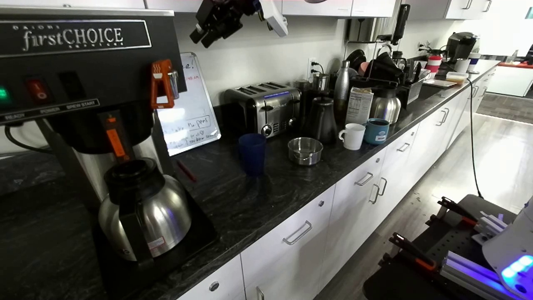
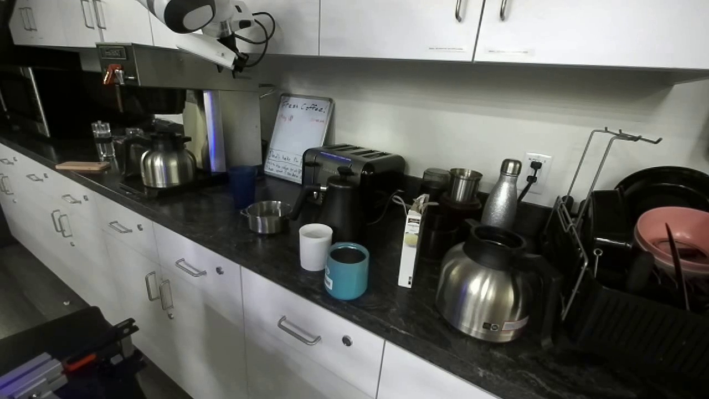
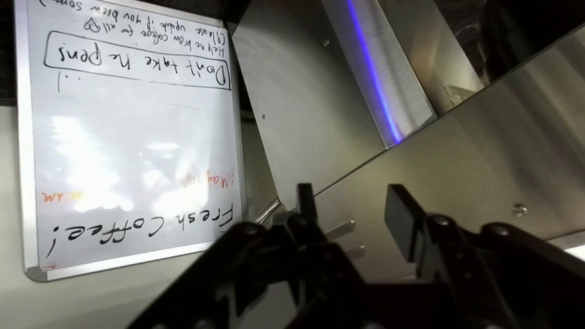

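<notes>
High above the counter, close to the upper cabinets, my gripper [image 1: 201,39] stands open and empty. In the wrist view the gap of the gripper shows only the coffee machine's metal side [image 3: 466,181] behind it. The whiteboard [image 3: 137,137] with its "Fresh Coffee!" writing appears upside down to the left there. On the counter below stand a blue cup [image 1: 252,152], a clear-looking metal bowl [image 1: 305,151], a white mug [image 1: 352,136] and a teal mug [image 1: 376,131]. A steel carafe [image 1: 150,215] sits under the coffee machine [image 1: 85,60].
A toaster [image 1: 265,107] and a dark kettle [image 1: 323,120] stand toward the wall. Another steel carafe [image 2: 482,286] and a dish rack [image 2: 578,226] crowd the far end. A red pen lies on the counter [image 1: 225,200] between the first carafe and the blue cup.
</notes>
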